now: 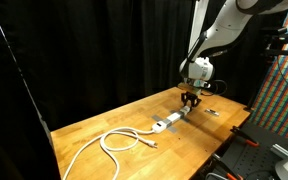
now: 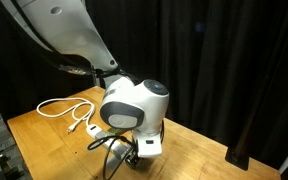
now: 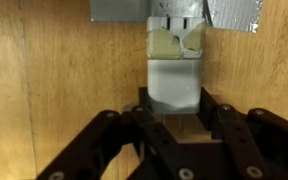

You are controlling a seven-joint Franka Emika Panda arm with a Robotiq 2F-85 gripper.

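Observation:
A white power strip (image 1: 167, 123) lies on the wooden table, held down by silver tape (image 3: 234, 12). In the wrist view its outlet face (image 3: 174, 40) runs down from the top edge. My gripper is at the strip's far end, its dark fingers (image 3: 145, 106) on both sides of a smooth white block (image 3: 174, 80) and shut on it. Whether this block is the strip's own end or a separate piece on it, I cannot tell. In exterior view 2 the arm's white body (image 2: 134, 110) hides most of the strip.
The strip's white cable (image 1: 106, 146) loops over the near left of the table, with its plug (image 1: 152, 144) loose. Small items (image 1: 212, 112) lie to the right of the arm. The wooden tabletop (image 1: 189, 148) in front of the strip is clear.

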